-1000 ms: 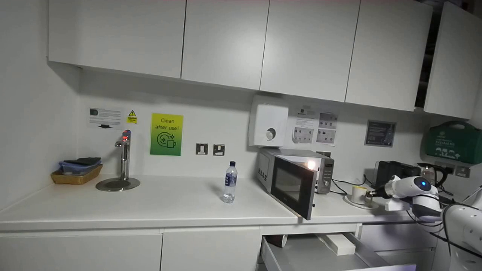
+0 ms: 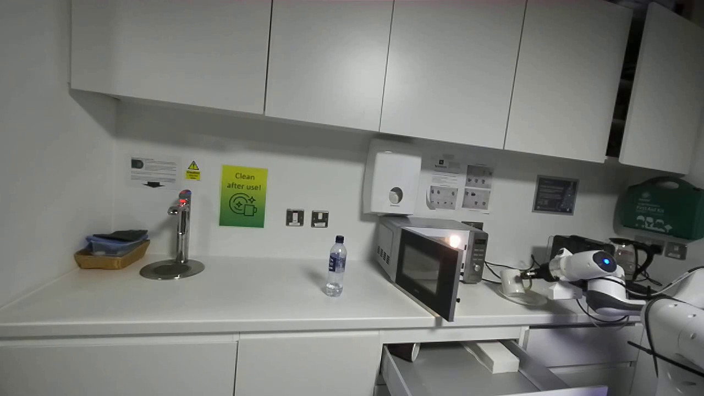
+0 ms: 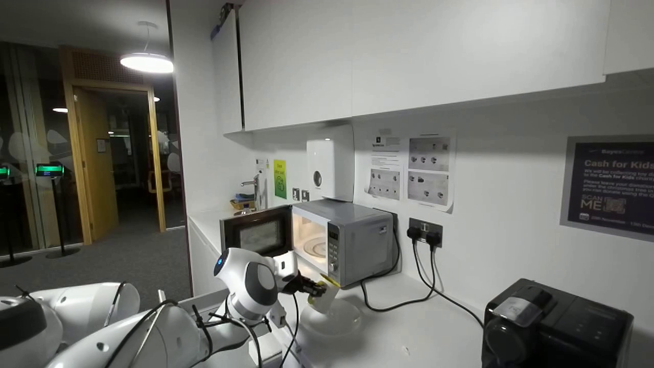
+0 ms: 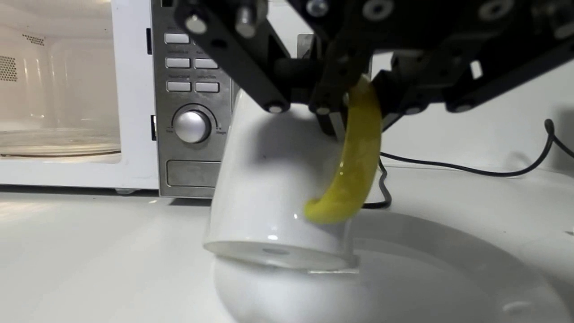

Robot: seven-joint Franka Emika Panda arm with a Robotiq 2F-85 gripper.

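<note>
A white mug (image 4: 274, 183) with a yellow handle (image 4: 361, 156) hangs tilted from my gripper, its underside showing in the wrist view. The black fingers are shut on the handle, whose upper end they partly hide. Below the mug lies a white plate (image 4: 430, 269) on the counter; exterior view 2 has the mug (image 3: 328, 295) over the plate's near-microwave side (image 3: 352, 319). To the left stands the microwave (image 3: 365, 242), its door (image 2: 425, 271) swung wide and its lit inside showing a glass turntable (image 3: 316, 246).
Black cables (image 3: 392, 306) run over the counter behind the plate. A black coffee machine (image 3: 552, 328) stands to the right. Below the counter an open drawer (image 2: 449, 369) sticks out. A water bottle (image 2: 336, 267) is left of the microwave, with bare counter around it.
My gripper and the mug have moved left and up from the plate, toward the microwave. The mug, upright before, is now tilted. The plate has stayed on the counter.
</note>
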